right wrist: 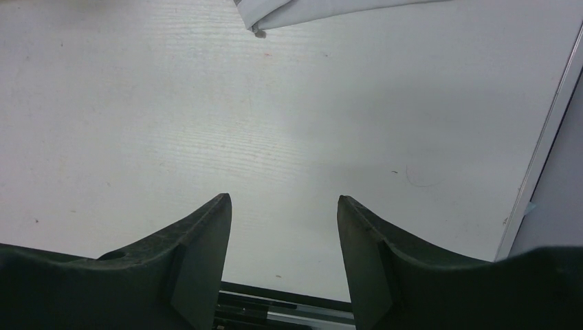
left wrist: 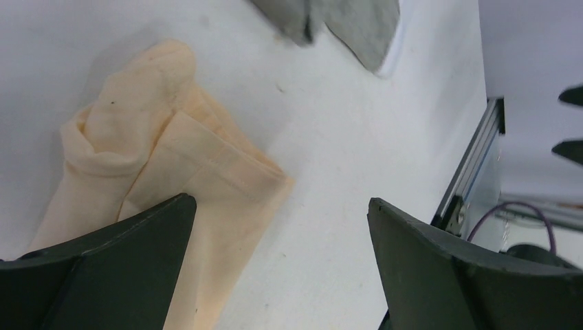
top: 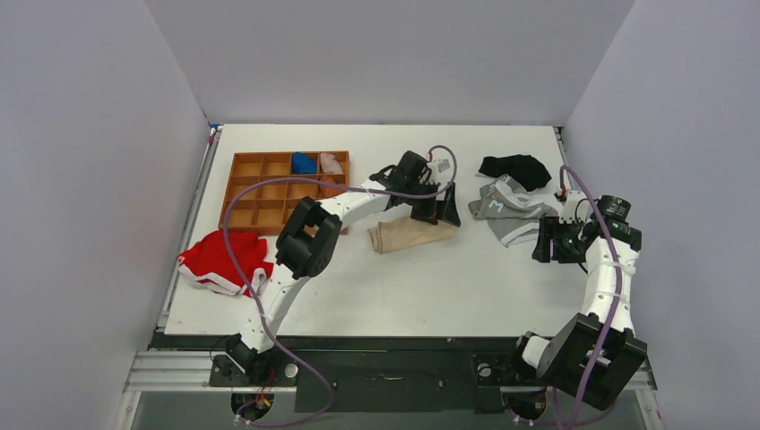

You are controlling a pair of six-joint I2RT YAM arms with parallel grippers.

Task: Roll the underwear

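Beige underwear [top: 401, 236], folded to a flat strip, lies across the middle of the table. In the left wrist view the beige cloth [left wrist: 206, 165] fills the left side, with a raised fold near its top. My left gripper [top: 439, 215] is low over the right end of the strip in the top view. Its fingers [left wrist: 130, 254] are wide apart, and nothing is pinched between them. Whether either finger touches the cloth, I cannot tell. My right gripper hovers above bare table at the right, its fingers apart and empty.
Grey clothing [top: 508, 210] and a black garment [top: 518, 169] lie at the back right. A wooden divided box [top: 254, 193] stands back left, with rolled pieces in some compartments. Red clothing [top: 224, 262] lies at the front left. The front middle is clear.
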